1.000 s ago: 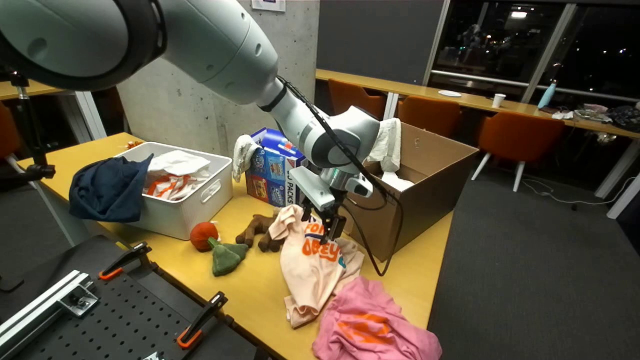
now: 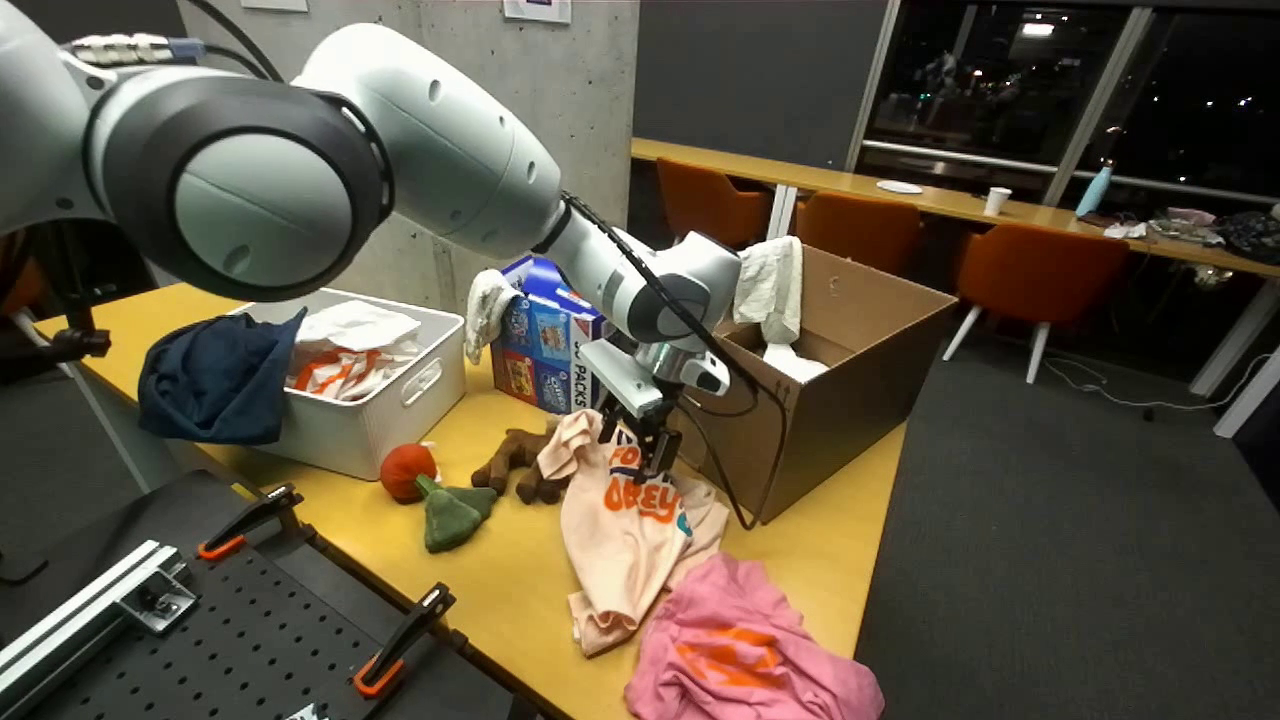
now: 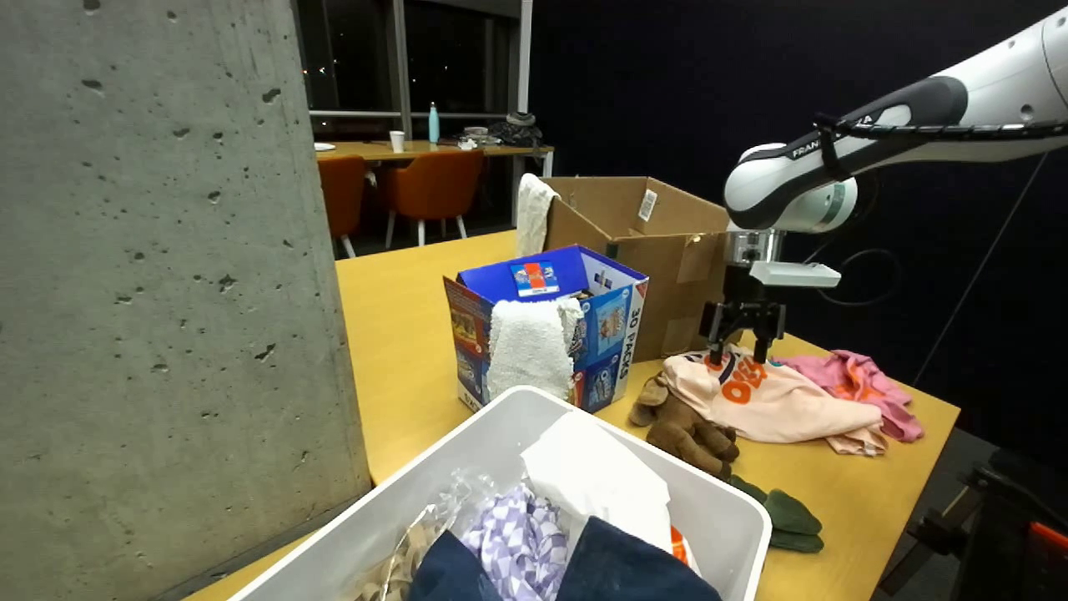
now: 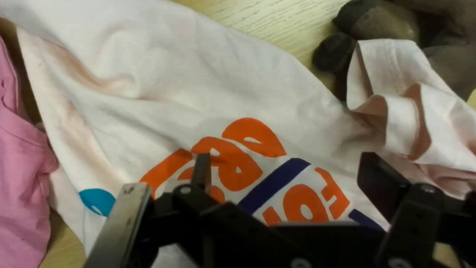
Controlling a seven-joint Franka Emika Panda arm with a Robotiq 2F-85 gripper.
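Observation:
A pale peach shirt (image 2: pixel 618 540) with orange and dark blue lettering lies rumpled on the yellow table. Over its printed part stands my gripper (image 3: pixel 738 351), open and pointing down, its fingertips close to the cloth; whether they touch it I cannot tell. In the wrist view the fingers (image 4: pixel 203 172) are wide apart, with the flat print of the peach shirt (image 4: pixel 192 80) showing between and beyond them. A pink shirt (image 2: pixel 756 648) with an orange print lies crumpled beside it at the table's near end. A brown plush toy (image 3: pixel 691 431) rests against the peach shirt's other side.
Behind the gripper stands a large open cardboard box (image 2: pixel 840 396) with white cloth over its edge. A blue snack box (image 2: pixel 540 348) and a white bin (image 2: pixel 414 414) of fabrics stand further left. Red and green plush vegetables (image 2: pixel 456 516) lie on the table, with bare tabletop before them.
The arm's upper links have swung down and back. My gripper has shifted slightly left in exterior view 1. The shirts and other objects have not moved.

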